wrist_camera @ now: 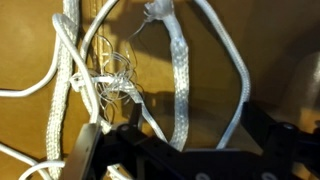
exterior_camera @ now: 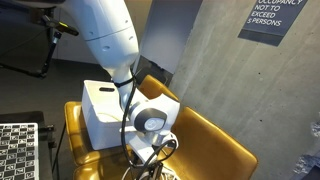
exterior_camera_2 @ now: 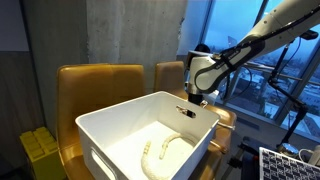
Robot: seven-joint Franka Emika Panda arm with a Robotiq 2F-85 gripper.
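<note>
A tangle of white braided rope lies on the brown seat, seen up close as a thick strand [wrist_camera: 180, 85] with a frayed end beside it. In the wrist view my gripper stands open above the rope, with dark fingers to left and right of the thick strand and a thinner loop [wrist_camera: 240, 75]. Whether the fingers touch the rope cannot be told. From exterior view 1, the arm reaches down to the rope [exterior_camera: 168, 174] on the seat. The white box [exterior_camera_2: 88, 133] holds another piece of white rope [exterior_camera_2: 163, 152].
Brown padded seats [exterior_camera: 215, 148] stand along a grey wall. The white box [exterior_camera: 101, 112] rests on the seats beside the arm. A stack of yellow blocks [exterior_camera_2: 40, 155] stands at the left, and a checkered board [exterior_camera: 18, 150] lies off to one side.
</note>
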